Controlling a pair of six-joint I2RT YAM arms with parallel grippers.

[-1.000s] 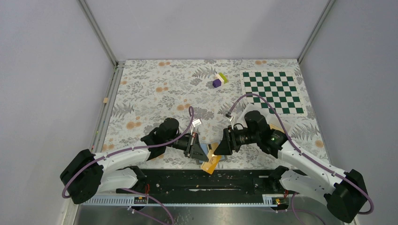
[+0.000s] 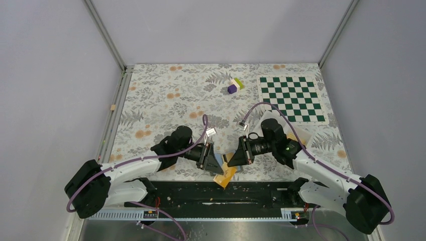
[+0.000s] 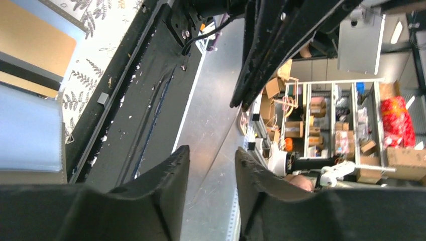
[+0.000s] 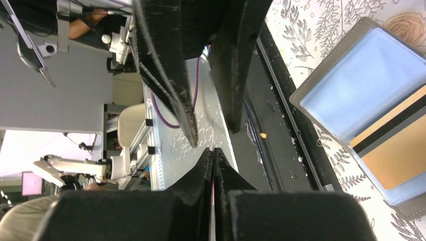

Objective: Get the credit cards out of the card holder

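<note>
An orange-gold card (image 2: 225,177) hangs past the table's front edge between the two grippers in the top view. In the right wrist view the card (image 4: 212,136) is edge-on, a thin line, and my right gripper is shut on it. My left gripper is open, with its fingertips to either side of the card's thin edge. The card holder (image 4: 329,55), grey-rimmed with blue-tinted pockets, lies opened out on the table. Another gold card with a black stripe (image 4: 399,150) is in its pocket. From above, the arms partly hide the holder.
A small block in purple, white and green (image 2: 234,86) sits at the back of the table. To the right lies a green checkered board (image 2: 291,98). A white item (image 2: 269,116) is partly under the right arm. The table's left back is clear.
</note>
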